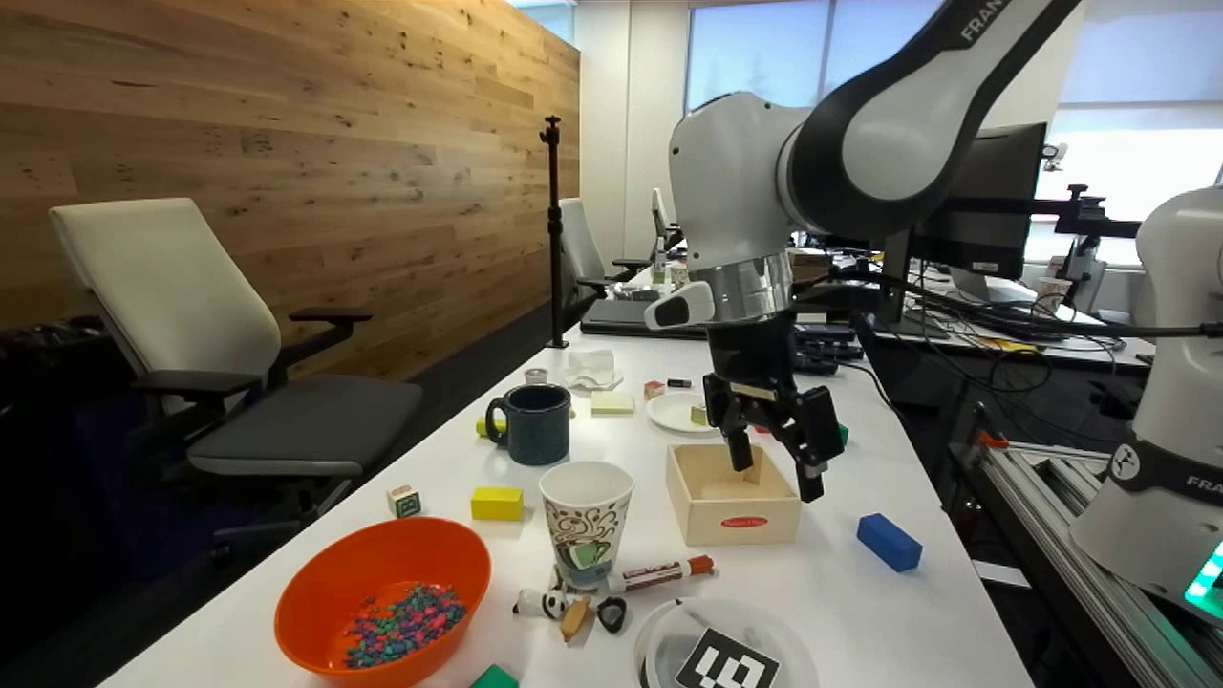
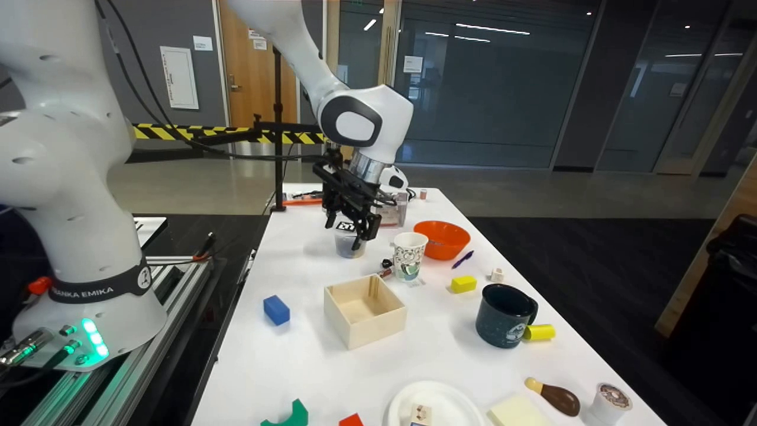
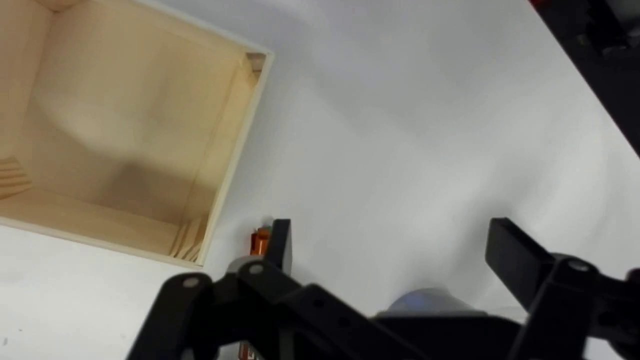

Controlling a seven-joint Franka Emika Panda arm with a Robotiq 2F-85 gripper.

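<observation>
My gripper point(image 1: 776, 472) is held above the table with its fingers apart and nothing between them. In the wrist view, white table shows between the fingers, and the open wooden box point(image 3: 132, 114) lies to the left, looking empty. Part of a marker point(image 3: 259, 241) with an orange-brown cap shows by the left finger; exterior view 1 shows the whole marker point(image 1: 659, 573) lying in front of the box. A blue block point(image 1: 890, 543) rests on the table to the right of the box, clear of the gripper.
A paper cup point(image 1: 586, 522), an orange bowl point(image 1: 310, 585) with colourful bits, a dark mug point(image 1: 539, 424) and a yellow block point(image 1: 496, 505) stand left of the box. A round container with a tag point(image 1: 727, 665) sits near the front. Table around the blue block is bare.
</observation>
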